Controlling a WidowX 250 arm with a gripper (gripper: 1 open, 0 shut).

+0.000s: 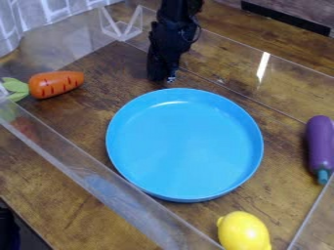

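The black gripper (164, 68) is low over the wooden table at the back centre, just behind the blue plate (185, 145). Its fingers are dark and small, so I cannot tell whether they are open or shut; no object shows between them. An orange toy carrot (57, 84) with pale green leaves lies at the left beside the clear barrier, apart from the gripper.
A purple eggplant (321, 145) lies at the right edge, a lemon (243, 230) at the front right. Clear plastic walls (117, 181) border the work area. The table right of the gripper is bare.
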